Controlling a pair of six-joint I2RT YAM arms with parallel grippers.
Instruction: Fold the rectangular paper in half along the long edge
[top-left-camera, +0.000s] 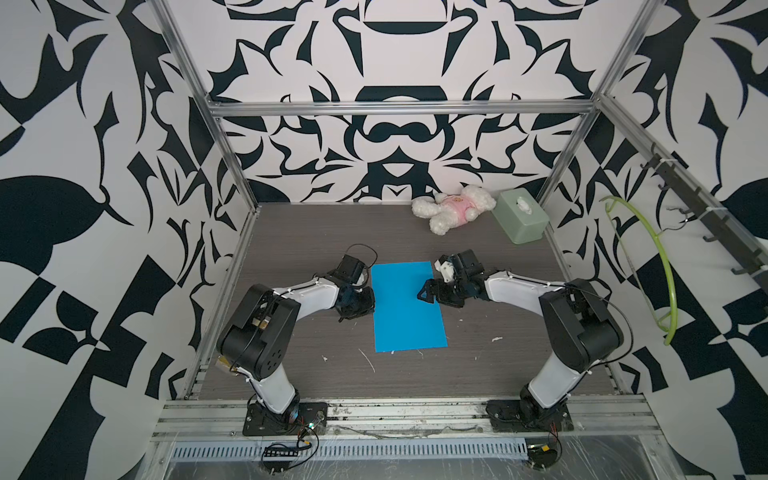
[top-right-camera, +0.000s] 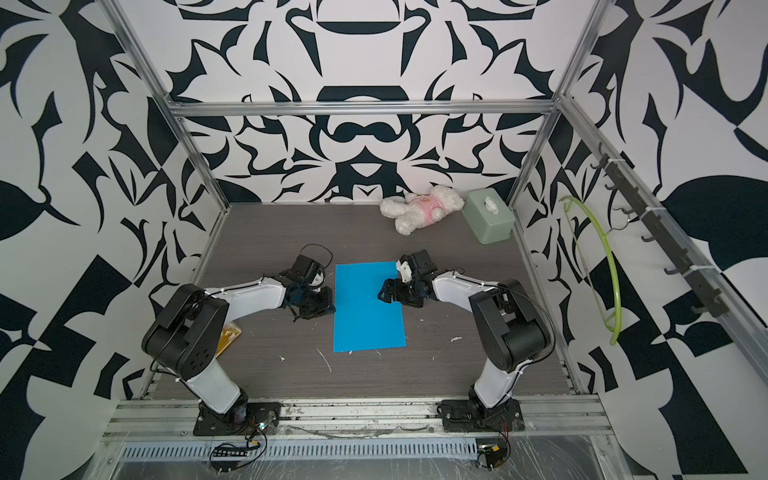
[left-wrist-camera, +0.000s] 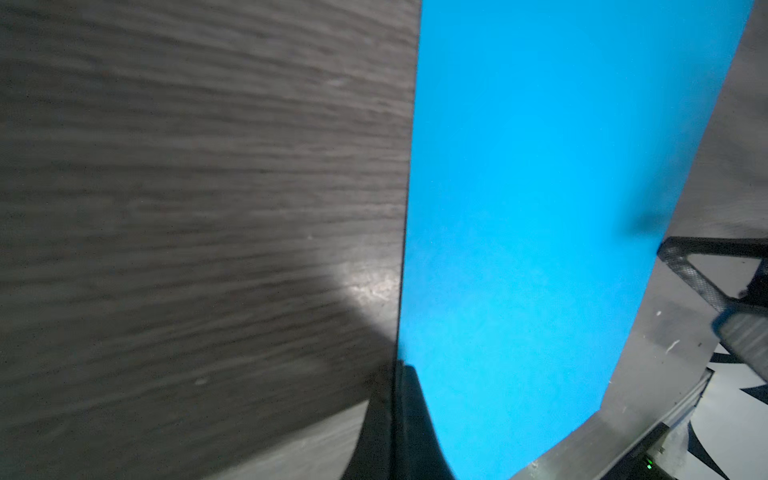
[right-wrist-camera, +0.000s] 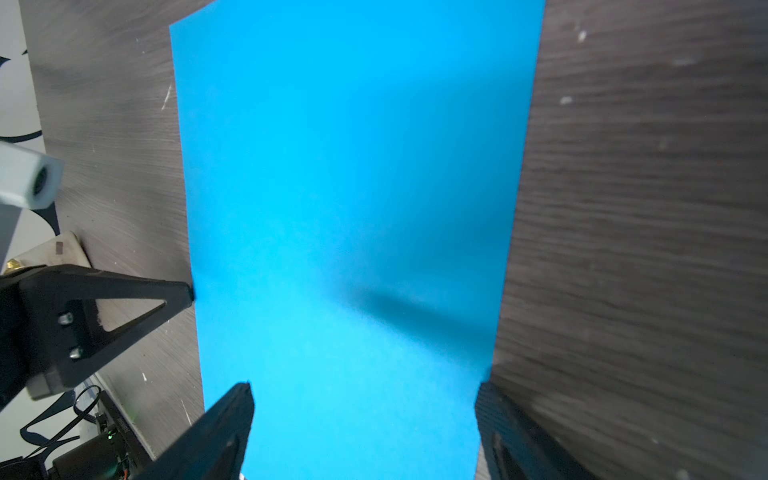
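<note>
A bright blue rectangular sheet of paper (top-left-camera: 406, 328) lies flat and unfolded on the table, its longer sides running front to back. My left gripper is shut right at the paper's left edge; whether the edge is pinched between its fingertips cannot be made out. Over the right edge, my right gripper stands open. In the right wrist view, its left finger (right-wrist-camera: 228, 424) is above the blue surface and its right finger (right-wrist-camera: 500, 424) is by the paper's right edge, with nothing gripped.
A white and pink plush toy (top-left-camera: 456, 209) and a green tissue box (top-left-camera: 521, 216) sit at the back right, away from the paper. Small white scraps are scattered on the dark wood table (top-left-camera: 320, 232). Free table lies behind and in front of the paper.
</note>
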